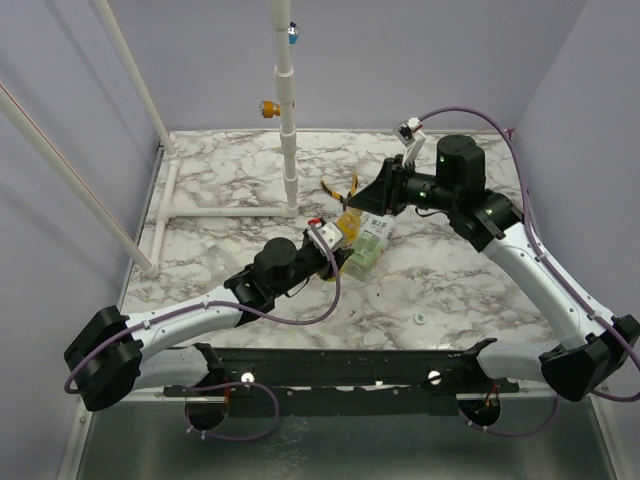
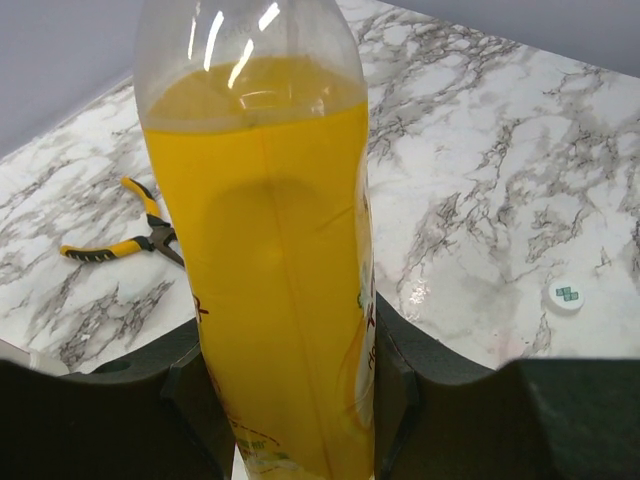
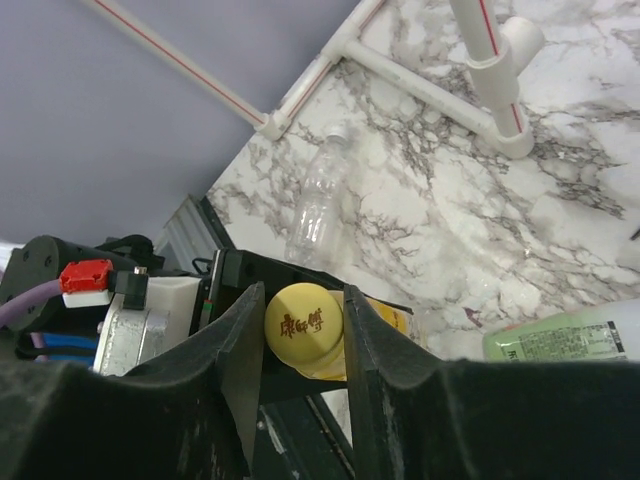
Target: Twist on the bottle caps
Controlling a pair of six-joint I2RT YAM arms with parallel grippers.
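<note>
My left gripper is shut on a clear bottle filled with yellow (image 2: 270,240), which fills the middle of the left wrist view. In the right wrist view my right gripper is shut on a yellow cap (image 3: 304,322) with printing on it, over the bottle; the thread is hidden, so I cannot tell how it sits. A green-filled bottle (image 3: 550,340) lies beside them, and an empty clear bottle (image 3: 318,200) lies on the marble further left.
Pliers (image 2: 100,250) lie behind the bottle. A small white round piece (image 2: 565,295) lies on the right of the table (image 1: 470,300). A white pipe frame (image 1: 230,211) stands at back left. The right side of the table is mostly clear.
</note>
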